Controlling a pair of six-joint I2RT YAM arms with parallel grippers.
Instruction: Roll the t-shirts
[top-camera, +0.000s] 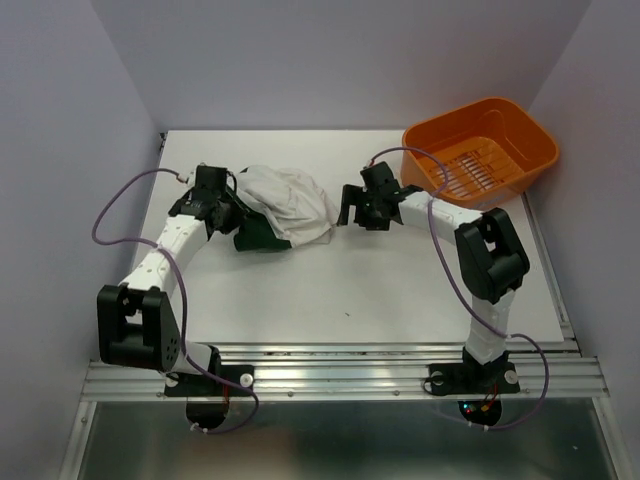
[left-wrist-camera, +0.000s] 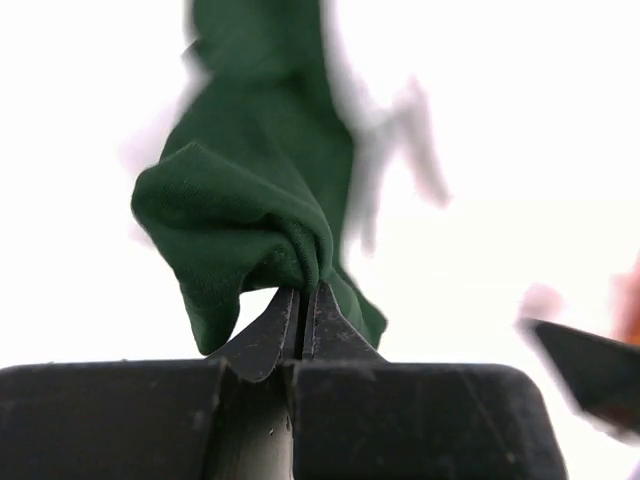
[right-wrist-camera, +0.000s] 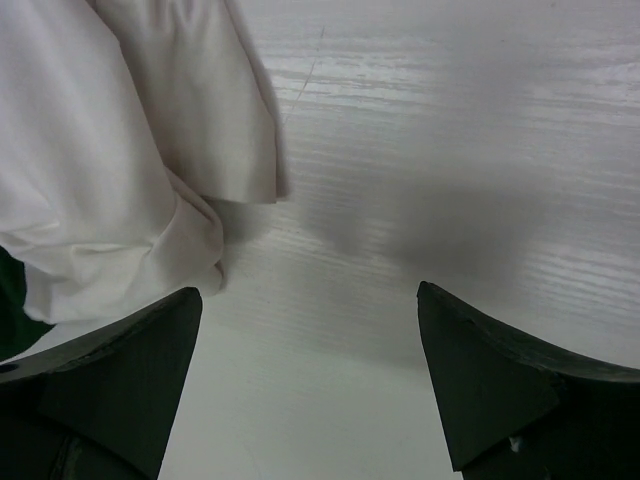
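Note:
A white T-shirt (top-camera: 285, 200) lies crumpled at the centre-left of the table, partly over a dark green T-shirt (top-camera: 262, 236). My left gripper (top-camera: 225, 200) is shut on the green T-shirt; in the left wrist view the bunched green fabric (left-wrist-camera: 235, 220) rises from between its fingertips. My right gripper (top-camera: 352, 205) stands open just right of the white shirt; the right wrist view shows the white fabric (right-wrist-camera: 130, 190) beside the left finger and bare table between the fingers.
An orange basket (top-camera: 530, 135) sits at the back right, close to the right arm. The front middle of the table (top-camera: 340, 290) is clear, as is a strip along the back.

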